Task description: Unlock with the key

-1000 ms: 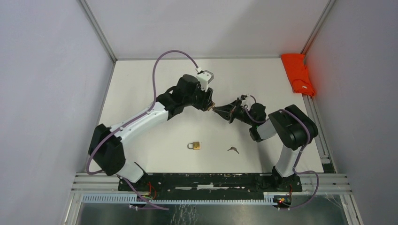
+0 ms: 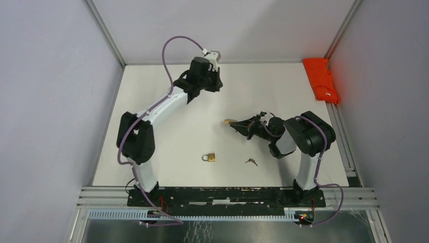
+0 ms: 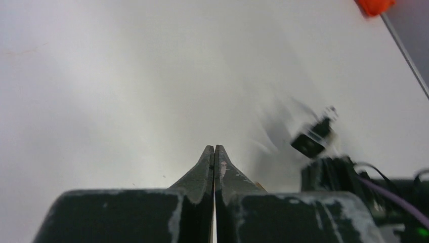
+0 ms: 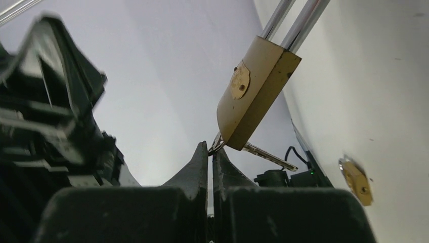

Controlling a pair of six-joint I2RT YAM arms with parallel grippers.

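Observation:
In the right wrist view a brass padlock [image 4: 255, 91] hangs off the tips of my right gripper, its two shackle legs pointing away. The fingers are shut on a silver key [image 4: 218, 142] that meets the lock's bottom face; how deep it sits is hidden. A second key [image 4: 270, 156] dangles beside it. From above, the same padlock [image 2: 229, 121] shows at the right gripper's tip, over mid-table. The shackle's far end is out of frame, so its state cannot be told. My left gripper is shut, nothing between its fingertips, up and left of the lock.
Another brass padlock [image 2: 209, 157] lies on the front of the white table, with small keys [image 2: 251, 162] to its right. An orange cloth [image 2: 322, 80] lies at the back right corner. Free room surrounds the left side and the back middle.
The left gripper has moved from the held padlock back toward the rear and left, and is now clear of it. The padlock stays at the right gripper, which has barely shifted.

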